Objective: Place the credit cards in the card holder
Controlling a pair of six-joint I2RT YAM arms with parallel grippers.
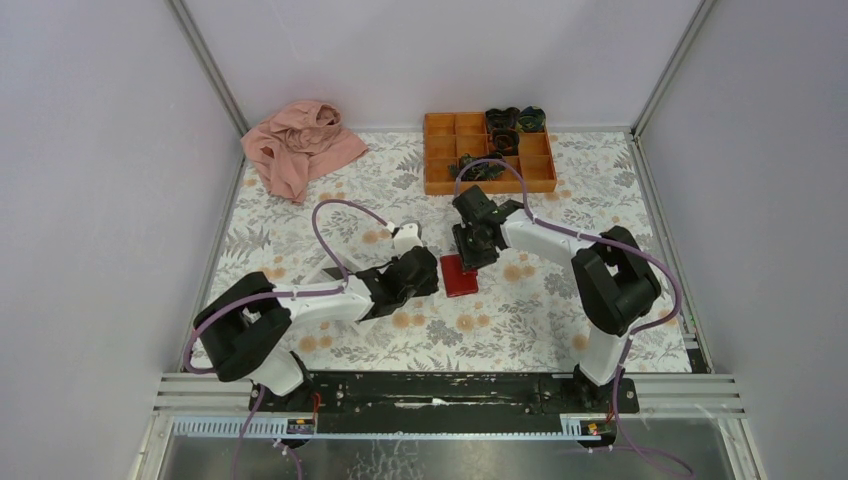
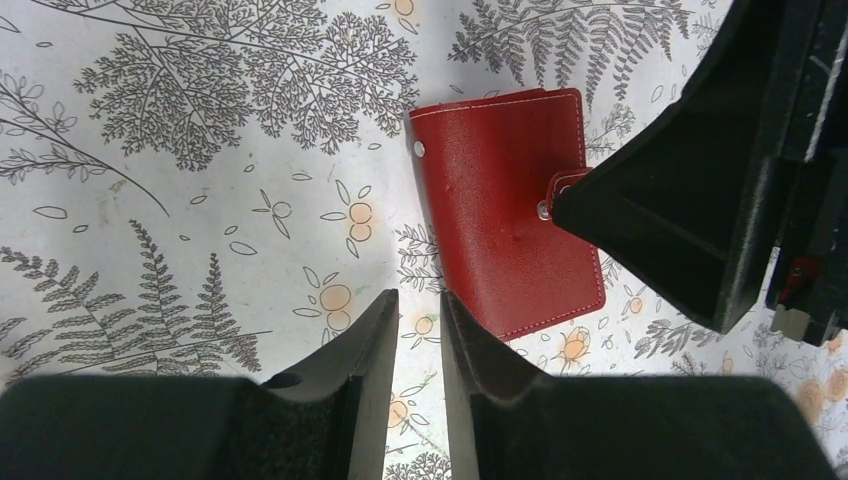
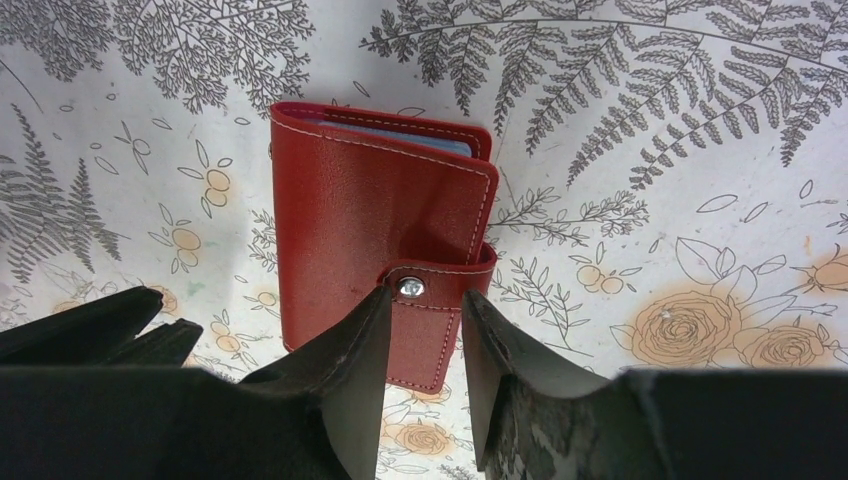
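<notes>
A red leather card holder [image 1: 459, 277] lies on the patterned cloth between my grippers. Its strap [image 3: 440, 283] is folded over the front, with a metal snap on it. A pale bluish edge [image 3: 400, 133] shows inside the holder's upper opening; loose cards are not clearly seen. Above the holder, by the strap, my right gripper is open, one fingertip over the snap and the other near the strap's right end. At the holder's left side, my left gripper is open by a narrow gap with nothing between its fingers.
A compartmented orange-brown tray [image 1: 439, 143] with dark coiled items stands at the back. A pink cloth [image 1: 302, 147] lies back left. Beneath the left arm, a white object [image 1: 322, 270] is partly hidden. Free cloth extends in front of the holder.
</notes>
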